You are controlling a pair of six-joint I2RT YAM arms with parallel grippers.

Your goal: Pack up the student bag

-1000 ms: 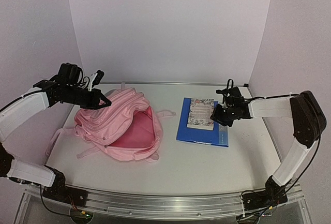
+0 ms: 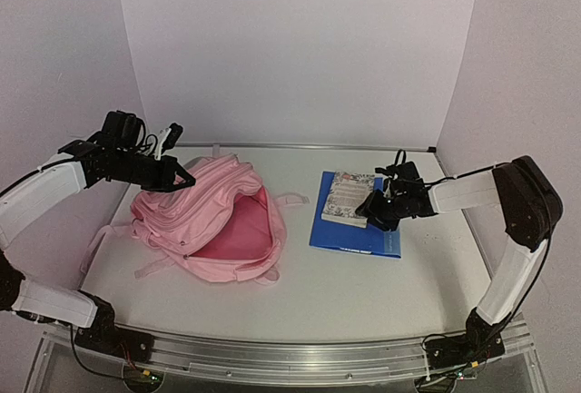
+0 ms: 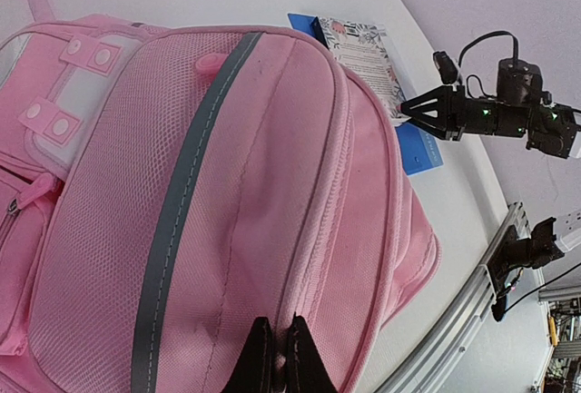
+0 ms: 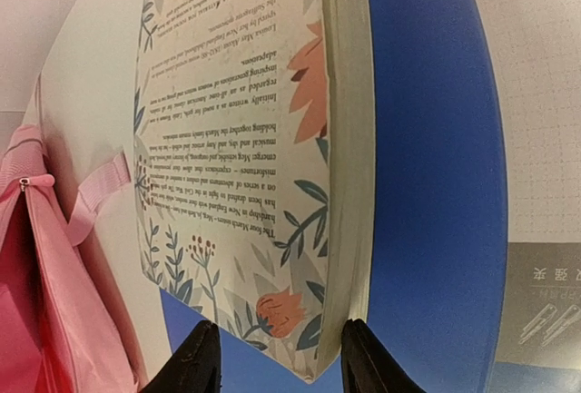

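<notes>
The pink backpack (image 2: 209, 202) lies on the left of the table, its main compartment gaping toward the right. My left gripper is shut on the piped edge of the bag's upper flap, which shows between its fingertips. A book (image 4: 227, 166) with a floral cover lies flat on a blue folder (image 4: 436, 139). At the book's near corner, my right gripper stands open. One of its fingers (image 4: 204, 357) is over the cover side, and the other is by the page edge, seemingly touching it.
The folder (image 2: 331, 239) sticks out from under the book, mostly in front and to the right. White table (image 2: 300, 298) is bare in front of both items and between them. Walls enclose the back and sides.
My right gripper has moved left and slightly nearer the table's front, to the book's corner. The book has shifted slightly left on the folder. Left arm and bag are unmoved.
</notes>
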